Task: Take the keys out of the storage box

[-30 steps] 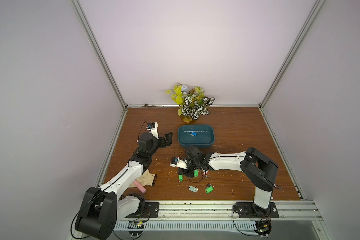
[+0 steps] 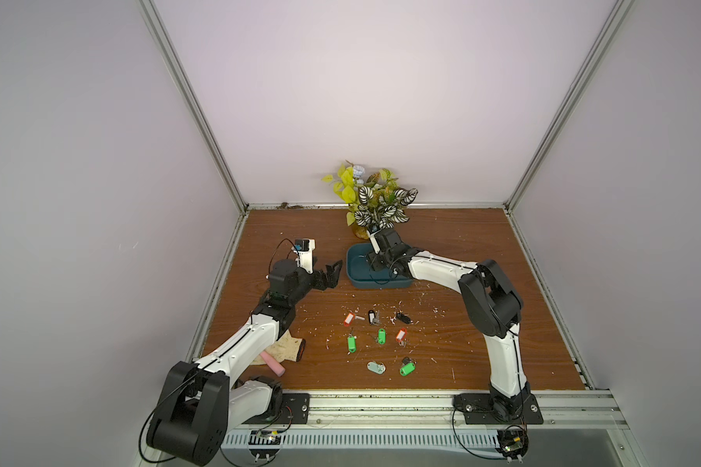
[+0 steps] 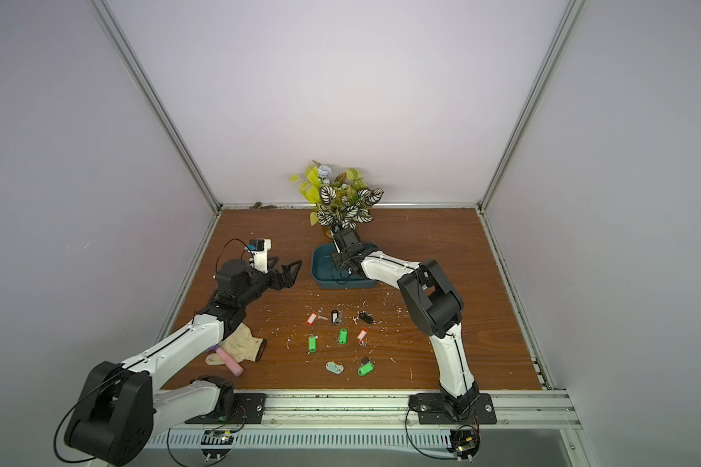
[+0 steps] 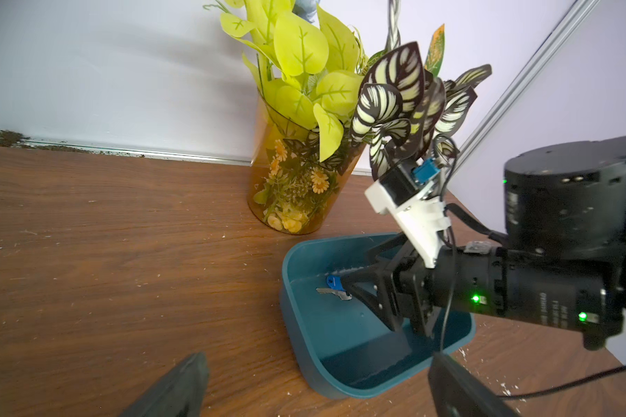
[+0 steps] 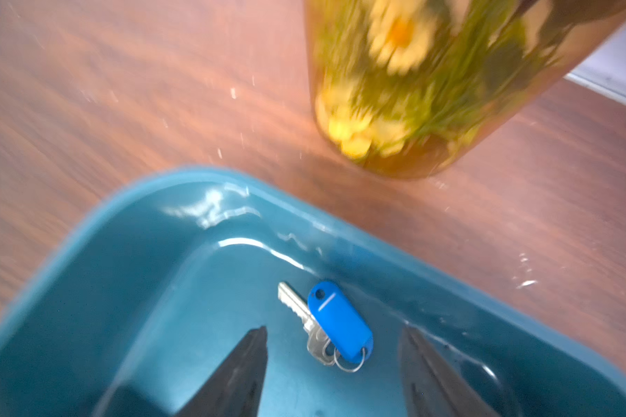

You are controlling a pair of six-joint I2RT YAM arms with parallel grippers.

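Note:
Inside the teal storage box (image 4: pixel 313 361) lies a silver key with a blue tag (image 5: pixel 341 321), flat on the floor near the back wall. My right gripper is open over the box, its fingers (image 5: pixel 240 371) on either side of the key in the right wrist view but not touching it. In the left wrist view the key (image 4: pixel 337 292) shows just beyond the right fingertips. My left gripper (image 2: pixel 333 274) stands open and empty, left of the box. On the table in front lie several other keys, among them ones with green tags (image 2: pixel 351 344) and red-and-white tags (image 2: pixel 349 318).
A vase of artificial plants (image 4: pixel 295 173) stands close behind the box. A beige glove (image 3: pixel 243 342) and a pink-handled object (image 3: pixel 229 361) lie by the left arm. Small scraps litter the table around the keys. The table's right side is mostly clear.
My right gripper has moved from above the front keys back into the area over the box, covering the blue-tagged key in the top left view. The left gripper has shifted slightly right.

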